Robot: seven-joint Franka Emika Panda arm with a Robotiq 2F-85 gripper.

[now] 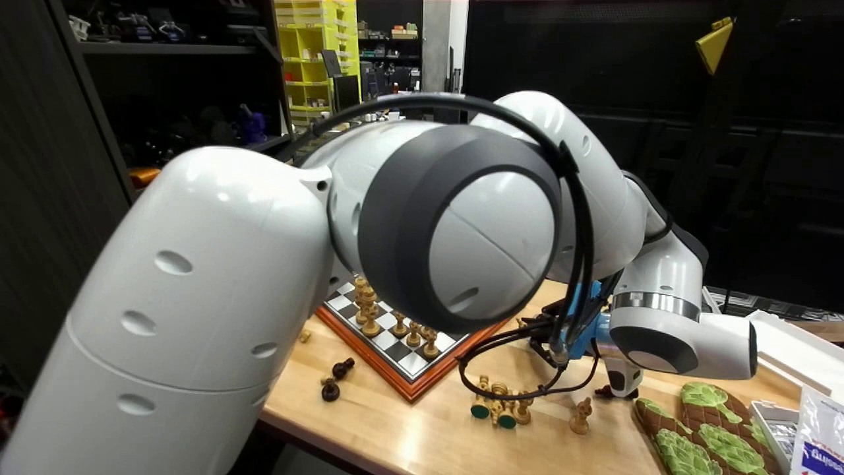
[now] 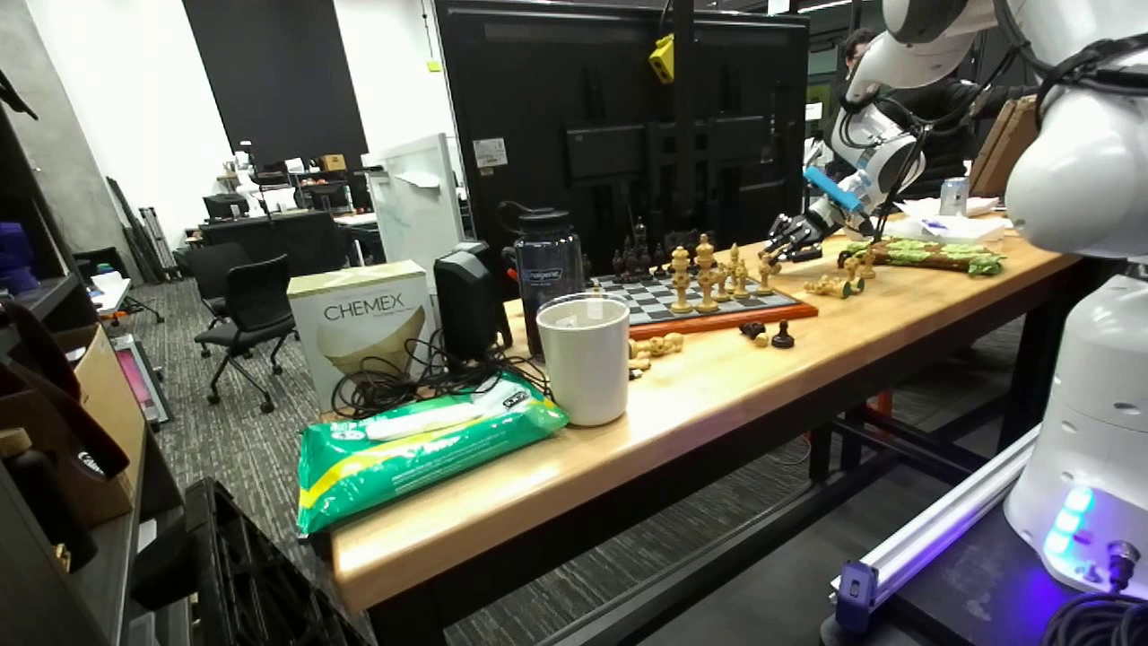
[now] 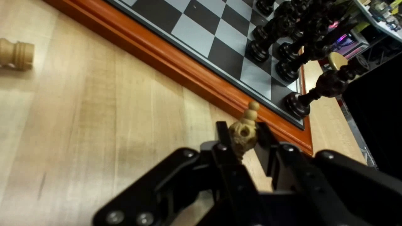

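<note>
A light wooden chess piece [image 3: 244,135] shows in the wrist view, its carved head and beaded tip standing up between the fingers. My gripper is shut on it, over bare table just outside the board's rim; the piece's lower part is hidden. The chessboard [image 3: 192,32] has a reddish-brown frame, and dark pieces [image 3: 288,69] crowd its far right corner. Exterior view 2 has my gripper [image 2: 783,246] low beyond the board's right end. Several light pieces [image 2: 705,274] stand on the near side of the board there.
Loose light pieces [image 1: 500,408] and one upright piece [image 1: 581,415] are on the table near the board. Two dark pieces [image 1: 330,389] lie by its front edge. A leaf-patterned mitt [image 1: 712,431] lies at right. A white mug [image 2: 587,361] and bottle [image 2: 546,264] stand at the board's other end.
</note>
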